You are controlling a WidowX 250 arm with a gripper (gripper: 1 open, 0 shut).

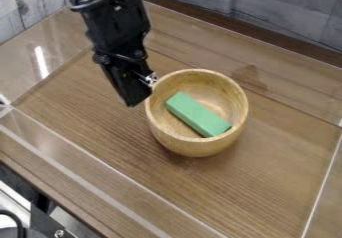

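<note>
The black gripper (136, 90) hangs at upper middle left, its tip just left of the rim of a wooden bowl (211, 142); it looks shut, with nothing visible between its fingers, though the tip is dark and hard to make out. A green block (198, 115) lies inside the bowl, tilted diagonally. Whether the gripper touches the rim I cannot tell.
The wooden table (261, 192) is clear to the right, in front and left of the bowl. A raised wooden edge runs along the back right. A dark object and cables sit at the bottom left corner.
</note>
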